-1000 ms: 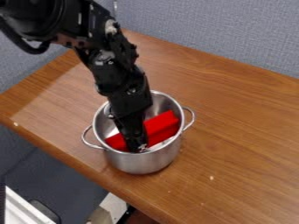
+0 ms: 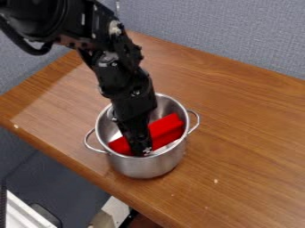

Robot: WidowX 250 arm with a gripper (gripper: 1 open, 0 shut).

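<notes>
A steel pot (image 2: pixel 168 161) with two side handles stands on the wooden table (image 2: pixel 233 134). In it lies a red elongated object (image 2: pixel 166 128), tilted from lower left to upper right. The black arm reaches down from the top left, and my gripper (image 2: pixel 141 147) is low inside the pot at the red object. Its fingertips are dark and partly hidden, but it appears shut on the red object.
The table is clear behind and to the right of the pot. Its left edge runs close by, with a dark area and white items (image 2: pixel 117 210) below. Grey walls stand at the back.
</notes>
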